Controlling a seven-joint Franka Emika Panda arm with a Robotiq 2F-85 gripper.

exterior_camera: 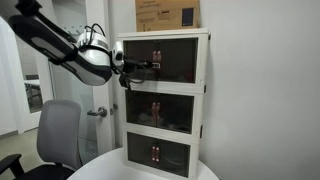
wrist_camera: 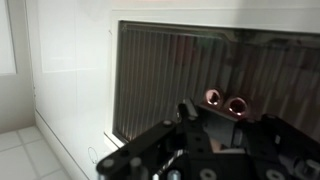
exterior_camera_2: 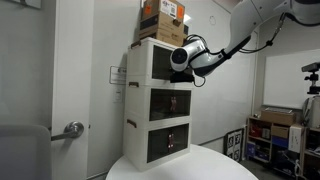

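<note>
A tall white cabinet (exterior_camera: 204,100) with three stacked dark-fronted compartments stands on a round white table (exterior_camera: 205,172). Each front has a pair of small reddish-brown handles near its middle. At the top compartment (exterior_camera: 178,60) is my gripper (exterior_camera: 150,66), close in front of its handles. The wrist view has two round handle ends (wrist_camera: 237,106) right at the fingertips of my gripper. It looks shut, with nothing clearly between its fingers; whether it touches a handle I cannot tell. The top doors appear closed.
Cardboard boxes (exterior_camera_2: 163,20) rest on the cabinet. A grey chair (exterior_camera: 58,135) stands at the left, near a door with a lever handle (exterior_camera: 99,112). Shelves (exterior_camera_2: 275,133) are farther back. The table is bare in front of the cabinet.
</note>
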